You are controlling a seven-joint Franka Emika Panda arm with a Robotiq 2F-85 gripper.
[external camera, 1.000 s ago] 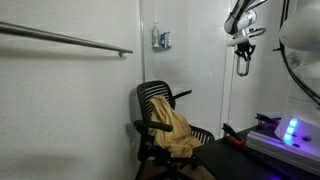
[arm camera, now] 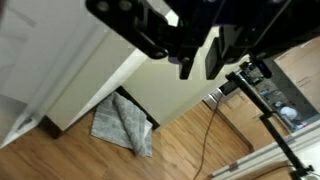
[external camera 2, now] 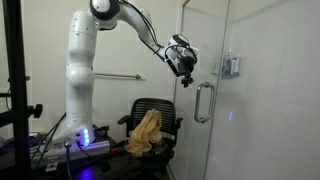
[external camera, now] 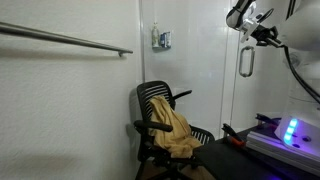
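Note:
In the wrist view my gripper has its two dark fingertips a little apart. A pale surface shows behind the gap, and whether anything clear lies between them cannot be made out. From outside, the gripper (external camera 2: 186, 80) hangs up and to the left of a metal handle (external camera 2: 205, 103) on the glass door (external camera 2: 222, 75). The other side view has the gripper (external camera: 272, 40) up near the right edge, to the right of and above the handle (external camera: 246, 62), apart from it in the picture.
A black office chair (external camera: 150, 132) with a tan towel (external camera: 172, 128) over it stands against the wall. Bottles (external camera: 160, 40) sit on a small wall shelf. A towel rail (external camera: 70, 40) runs along the wall. A grey cloth (arm camera: 122, 122) lies on the wooden floor (arm camera: 180, 150).
Over the last second my gripper has swung right, away from its place in front of the handle's upper end. The handle looks slightly shifted to the right; the chair and towel stay put.

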